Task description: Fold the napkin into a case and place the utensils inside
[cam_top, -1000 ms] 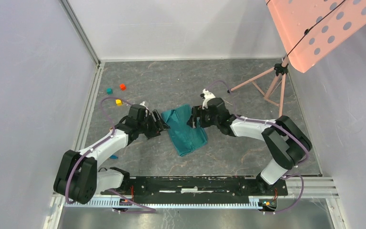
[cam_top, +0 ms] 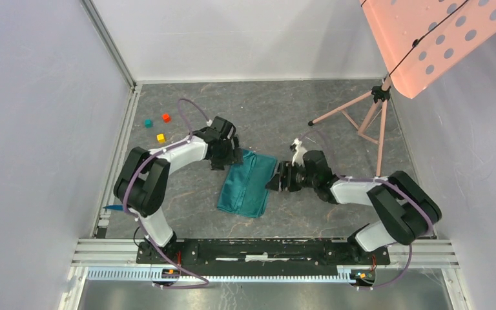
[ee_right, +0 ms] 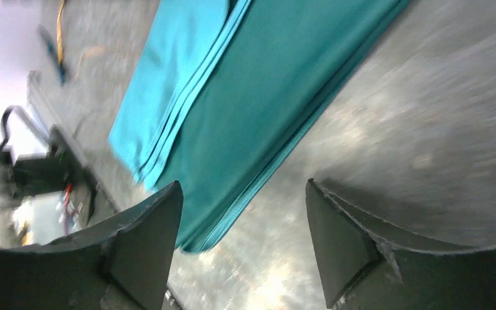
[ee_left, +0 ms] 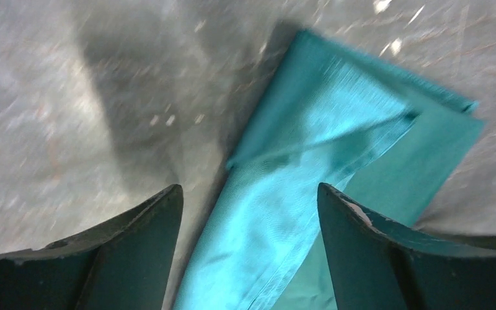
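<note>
The teal napkin (cam_top: 247, 186) lies folded in a narrow rectangle on the grey table, slightly slanted, with a lengthwise seam. One end of the napkin (ee_left: 310, 103) shows a small turned-over flap in the left wrist view. My left gripper (cam_top: 237, 150) is at the napkin's far left corner, its fingers (ee_left: 145, 239) apart and nothing held between them. At the right long edge is my right gripper (cam_top: 274, 184), part open; in its view the layered edge of the napkin (ee_right: 258, 171) runs near and beyond the fingers (ee_right: 145, 232). A blue item (cam_top: 113, 207), partly hidden, lies at the left.
Red (cam_top: 166, 117), teal (cam_top: 148, 123) and yellow (cam_top: 161, 137) cubes sit at the far left. A pink tripod (cam_top: 361, 123) stands at the back right. The table behind the napkin is clear.
The napkin has turned, its near end swinging left. My left gripper has moved right and away from the base; the right one has come nearer the base along the napkin's edge.
</note>
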